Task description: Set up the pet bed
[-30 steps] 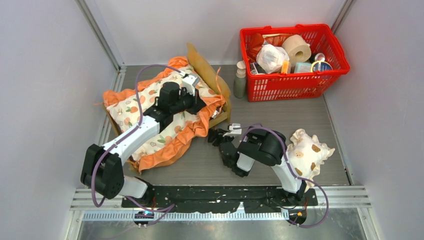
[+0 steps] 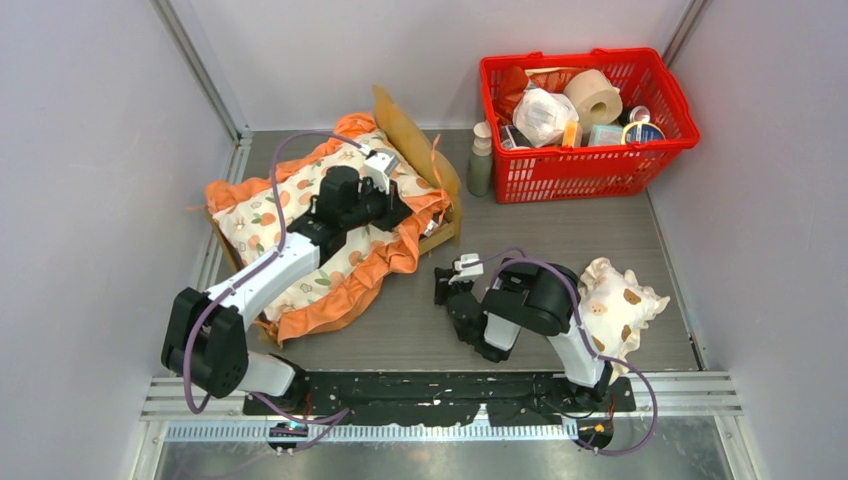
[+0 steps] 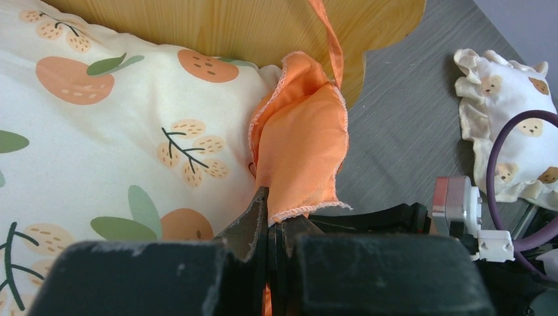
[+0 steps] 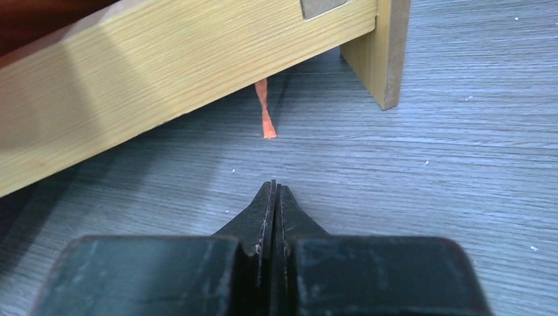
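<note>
A wooden pet bed (image 2: 410, 130) stands at left with a fruit-print cushion (image 2: 300, 290) edged in orange fabric (image 3: 303, 138). My left gripper is shut on the orange fabric at the bed's right end. My right gripper is low over the floor beside the bed, shut, with nothing visible at its tips. Ahead of it, an orange strap (image 4: 264, 112) hangs under the bed's wooden rail (image 4: 145, 79), near a leg (image 4: 388, 66). A small ruffled pillow (image 2: 615, 310) lies at the right.
A full red basket (image 2: 590, 175) stands at the back right, a grey bottle (image 2: 479, 165) beside it. The floor (image 2: 530, 225) is clear between basket and right arm.
The right gripper has shifted slightly toward the front right, away from the bed. The left arm and the bed look unchanged.
</note>
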